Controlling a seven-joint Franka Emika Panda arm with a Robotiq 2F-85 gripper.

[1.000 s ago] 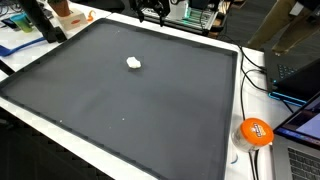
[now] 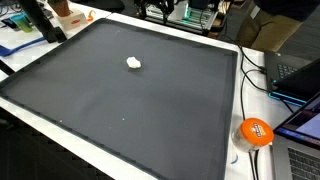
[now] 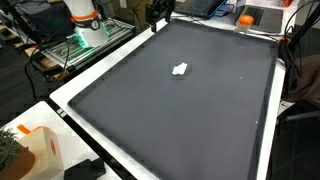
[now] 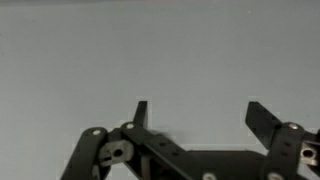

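Observation:
A small white lump (image 2: 133,63) lies alone on the dark grey board (image 2: 125,110), toward its far side in exterior view 1. The same white piece (image 3: 180,69) shows near the middle of the board in exterior view 2. My gripper is open, its two black fingers (image 4: 140,115) wide apart, and only plain grey surface shows beyond them in the wrist view. In both exterior views the arm's dark end is at the top edge, away from the white piece; its fingertips are hard to make out there.
An orange-topped white round item (image 2: 252,134) stands on the white table beside the board, near the laptops and loose cables. A cup and a potted plant stand near the far left corner. Most of the board is bare.
In exterior view 1 the dark end of the arm has shifted slightly upward at the top edge. The white piece has stayed in place.

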